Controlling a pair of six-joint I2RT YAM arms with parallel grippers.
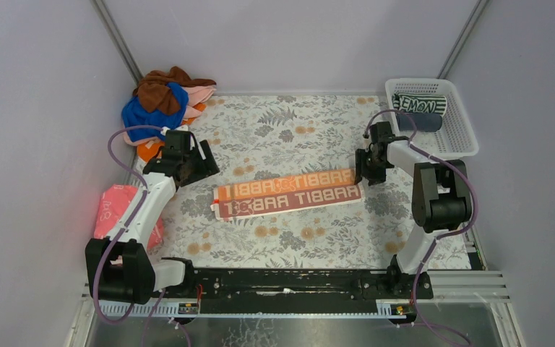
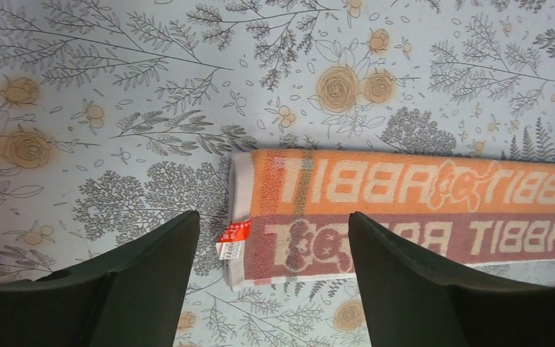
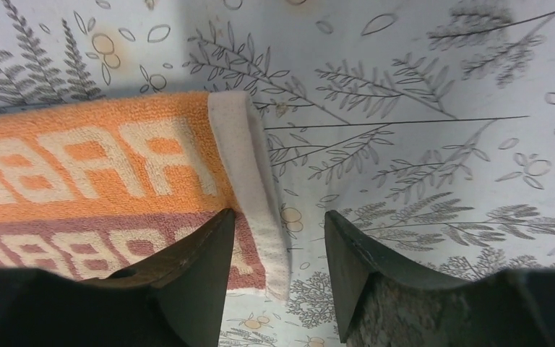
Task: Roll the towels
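A long folded towel [image 1: 286,196], orange along its far half and reddish brown along its near half, lies flat across the middle of the table. Beyond its left end my left gripper [image 1: 209,159] hangs open and empty; the left wrist view shows the towel's red and white tag [image 2: 233,240] at that end. Over the towel's right end is my right gripper, its fingers part open. One finger [image 3: 213,238] overlaps the pale end edge [image 3: 254,188] in view, the other is over bare cloth. Whether either touches the towel is unclear.
A white basket [image 1: 465,126] at the back right holds rolled towels, one green and white [image 1: 419,105], one dark blue [image 1: 425,121]. Crumpled towels [image 1: 155,108] are heaped back left, and a pink bundle [image 1: 118,210] lies front left. Table space behind and before the towel is free.
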